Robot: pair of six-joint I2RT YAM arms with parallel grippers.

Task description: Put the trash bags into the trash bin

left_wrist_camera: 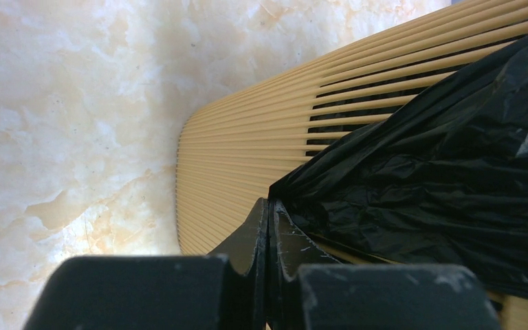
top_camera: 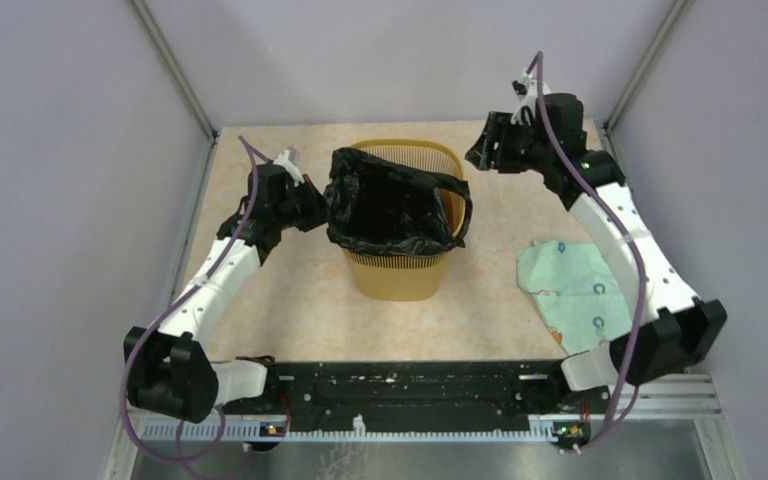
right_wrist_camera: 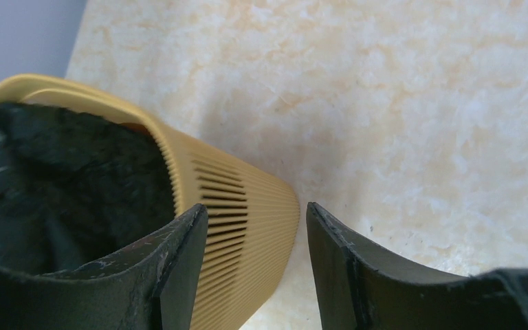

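Note:
A black trash bag (top_camera: 390, 238) hangs in the tan slatted bin (top_camera: 397, 282), folded over its front rim and front sides. At the back the bag's edge sags inside, leaving the rear rim bare. In the left wrist view, my left gripper is shut on a corner of the bag, outside the bin's left wall. My right gripper stands open and empty, off to the bin's right and apart from it. From the right wrist, the dark bag (right_wrist_camera: 103, 185) shows below the bare rim.
A pale green patterned cloth (top_camera: 577, 285) lies on the right of the marbled tabletop (top_camera: 500, 325), partly under the right arm. Free table surrounds the bin, and walls close in the sides and back.

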